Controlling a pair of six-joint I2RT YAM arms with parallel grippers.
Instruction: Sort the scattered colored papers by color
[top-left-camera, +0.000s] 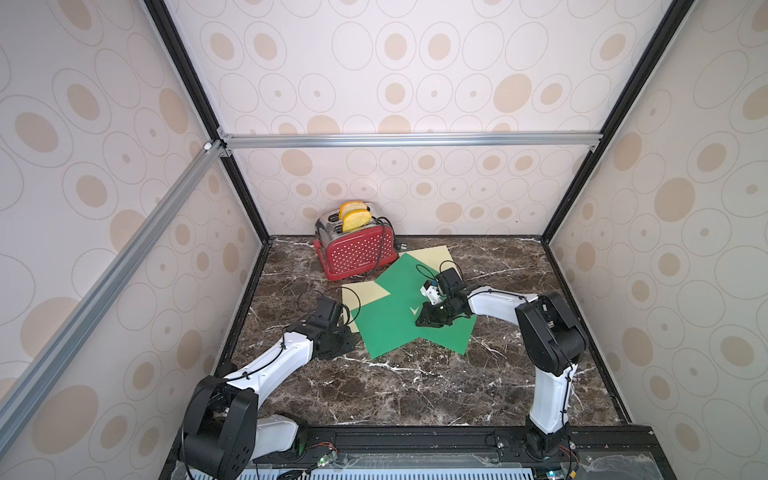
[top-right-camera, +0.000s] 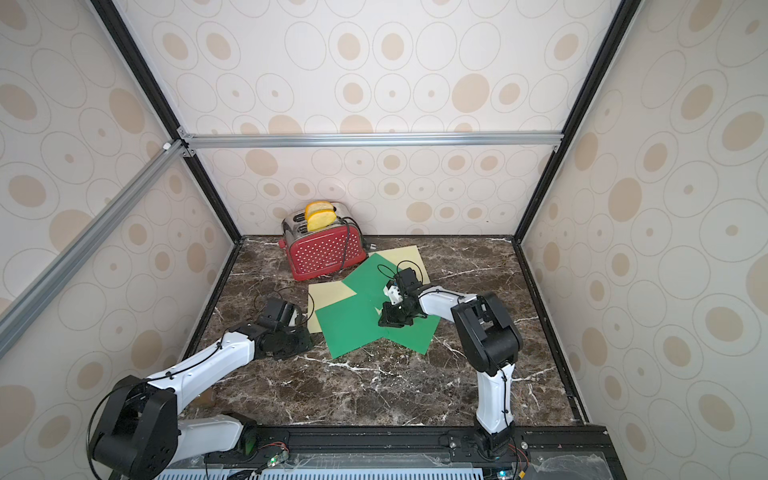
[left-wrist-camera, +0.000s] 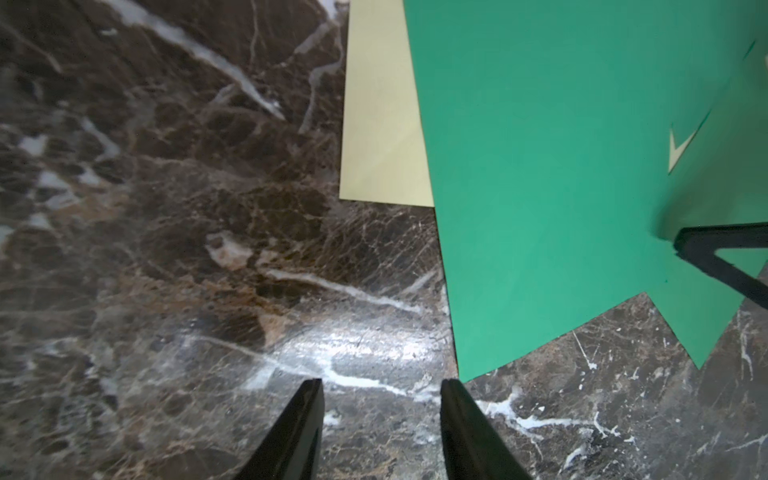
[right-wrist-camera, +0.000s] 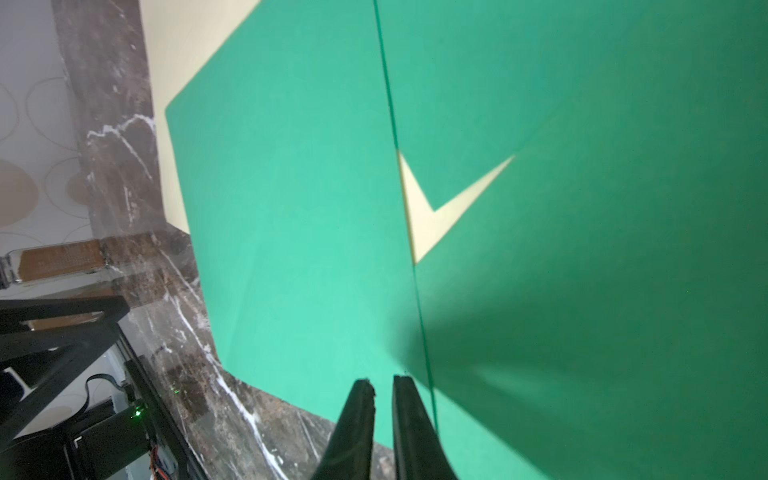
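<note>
Green sheets (top-left-camera: 384, 324) lie overlapping in the middle of the table. Pale yellow sheets (top-left-camera: 364, 293) stick out from under them at the left and at the back (top-right-camera: 409, 257). A small yellow notch (right-wrist-camera: 424, 228) shows between the green edges in the right wrist view. Beside the green sheets' front left corner, over bare marble, my left gripper is open and empty. My right gripper is low over the green sheets near a seam. Only a narrow gap parts its fingertips, with green visible in it; whether paper is pinched there cannot be made out.
A red toaster (top-left-camera: 358, 249) with yellow slices (top-left-camera: 356, 217) stands at the back left, close to the papers, its black cord hanging down its side. Bare marble (top-left-camera: 496, 392) is free at the front and along the right side.
</note>
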